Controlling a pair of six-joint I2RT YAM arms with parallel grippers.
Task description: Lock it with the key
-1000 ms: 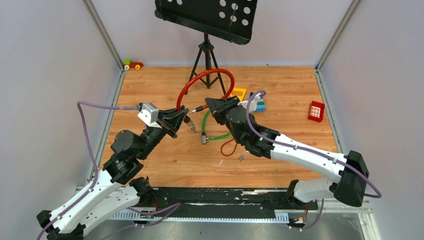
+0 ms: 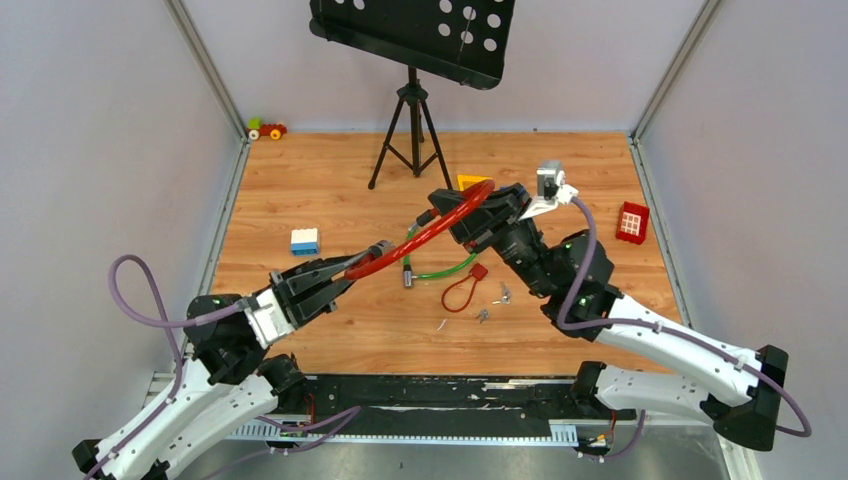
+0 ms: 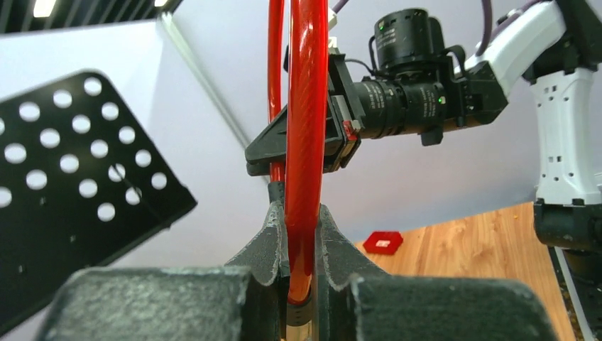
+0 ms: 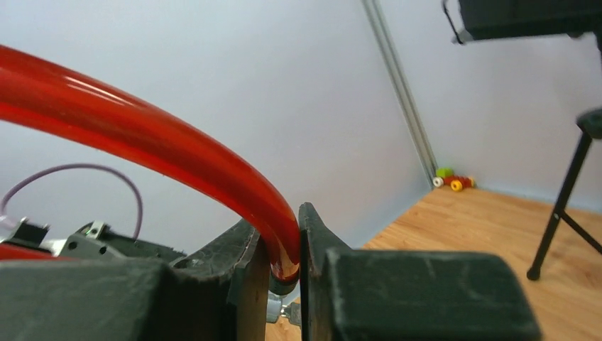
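Observation:
A thick red cable lock (image 2: 430, 238) spans the air between my two grippers. My left gripper (image 2: 372, 262) is shut on one end of it; in the left wrist view a dark collar (image 3: 299, 312) with a brass-coloured part shows below that end, mostly behind the fingers. On the other end my right gripper (image 2: 445, 212) is shut; in the right wrist view a metal pin (image 4: 292, 312) sticks out below the fingers. The two ends are apart. Two small keys (image 2: 504, 295) (image 2: 483, 315) lie on the table. Whether a key sits in the red lock is hidden.
Below the arms lie a green cable lock (image 2: 442, 273) and a small red loop lock (image 2: 461, 294). A black music stand (image 2: 415, 120) rises at the back. Blocks (image 2: 305, 242) and a red box (image 2: 632, 222) sit at the sides. Open wood surrounds them.
My left gripper has swung down and tipped over, while the right one has moved rightward. The red cable's arch has tilted toward the front, and the cylinder end is now hidden from above.

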